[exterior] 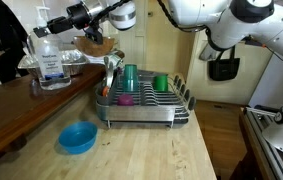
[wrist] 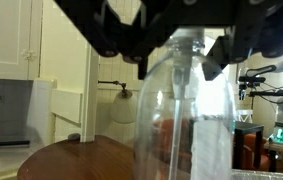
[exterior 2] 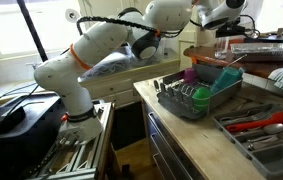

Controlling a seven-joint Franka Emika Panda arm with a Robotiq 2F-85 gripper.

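Note:
A clear pump bottle (exterior: 52,62) with a white label is upright in exterior view 1, at the left over the raised wooden shelf. My gripper (exterior: 43,29) is at its top, shut on the bottle's neck. In the wrist view the transparent bottle (wrist: 184,125) fills the lower middle, its pump tube visible inside, and my gripper closes around the neck above. Whether the bottle's base touches the shelf cannot be told.
Below the shelf (exterior: 26,112), a blue bowl (exterior: 78,137) sits on the counter. Right of it stands a dish rack (exterior: 146,112) with green cups (exterior: 130,76) and a purple item (exterior: 125,100). The front counter holds the blue bowl and the dish rack. A cutlery tray (exterior 2: 266,135) lies at the right in exterior view 2.

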